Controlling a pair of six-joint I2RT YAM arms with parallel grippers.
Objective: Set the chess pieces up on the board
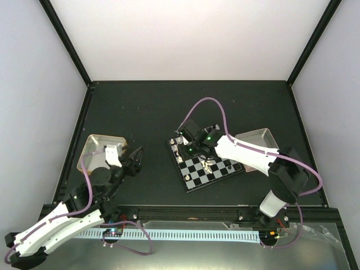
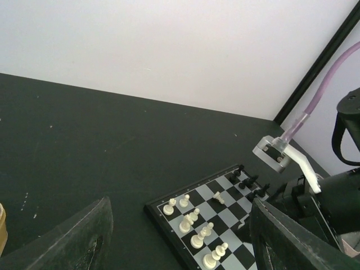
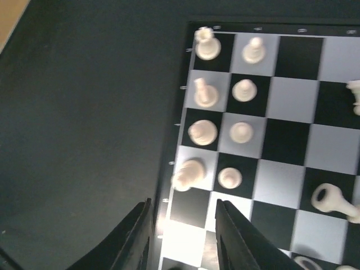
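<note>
The chessboard (image 1: pixel 197 177) sits centre-right on the dark table, with white pieces along one side and loose white pieces lying near the middle; the right wrist view shows a fallen white piece (image 3: pixel 330 198). Black pieces (image 2: pixel 248 183) stand at the far side in the left wrist view. My right gripper (image 1: pixel 183 147) hangs over the board's left part, fingers apart above squares beside the white pieces (image 3: pixel 191 174), nothing seen between them. My left gripper (image 1: pixel 136 156) is off the board to the left, its fingers apart and empty.
A tray (image 1: pixel 86 168) lies under and behind the left arm, and another tray (image 1: pixel 256 135) is right of the board, partly behind the right arm. The table behind the board is clear.
</note>
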